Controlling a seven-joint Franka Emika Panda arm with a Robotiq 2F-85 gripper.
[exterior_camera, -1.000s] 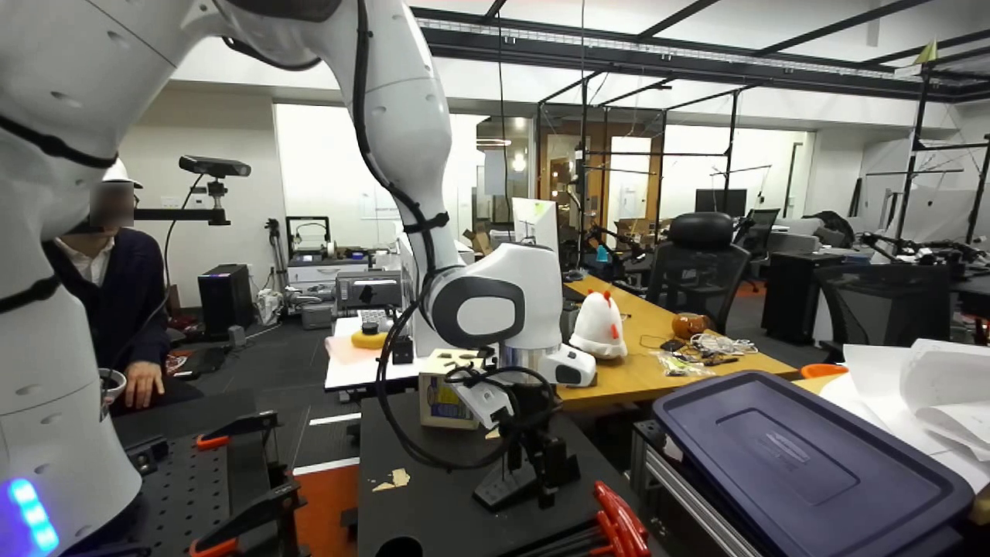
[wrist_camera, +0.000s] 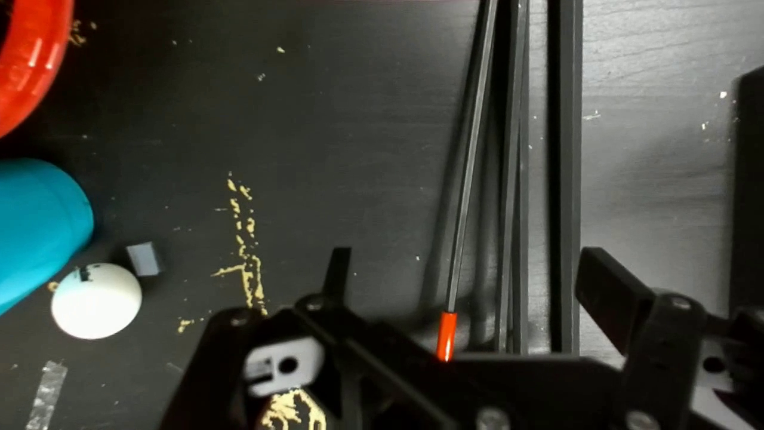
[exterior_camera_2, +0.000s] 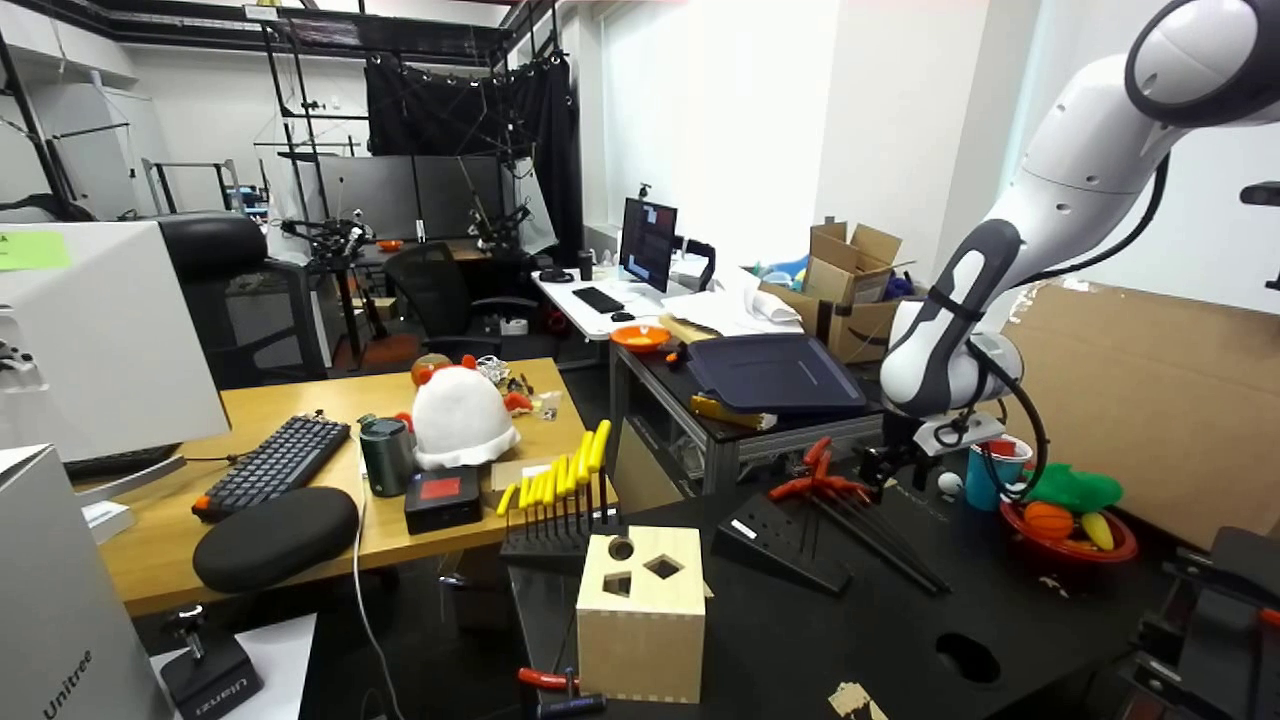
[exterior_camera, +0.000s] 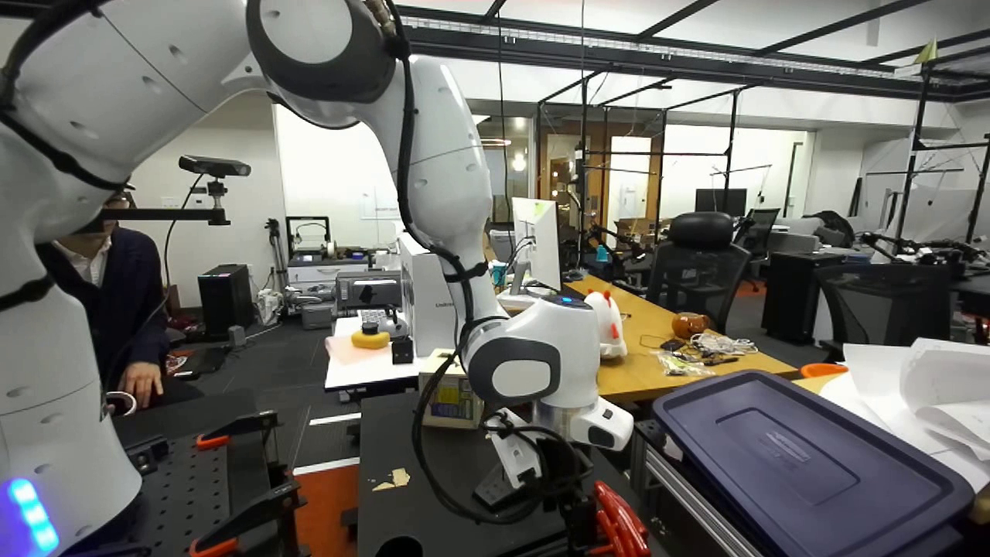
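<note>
My gripper stands open over the black table (wrist_camera: 344,107), its two black fingers apart and nothing held. Between and beyond them, in the wrist view, lies a thin metal rod (wrist_camera: 469,157) with an orange-red end (wrist_camera: 446,335). Beside it run more dark rods (wrist_camera: 511,165) and a thicker black bar (wrist_camera: 567,179). The gripper's body hides their near ends. From exterior view 2, the gripper (exterior_camera_2: 894,466) is low, close to the red-handled tools (exterior_camera_2: 825,480), whose long black shafts (exterior_camera_2: 882,546) lie along the table. Exterior view 1 shows the red handles (exterior_camera: 619,520) beside the gripper.
A teal cup (exterior_camera_2: 986,475) and a red bowl (exterior_camera_2: 1086,550) of toy food stand near the gripper, with a white ball (wrist_camera: 96,301) by the cup. Elsewhere are a black wedge (exterior_camera_2: 780,540), a wooden shape box (exterior_camera_2: 642,618) and a rack of yellow-handled tools (exterior_camera_2: 564,492).
In exterior view 1 the arm has swung right and come lower, bringing the gripper from above the black wedge to beside the red handles. The handles look unmoved.
</note>
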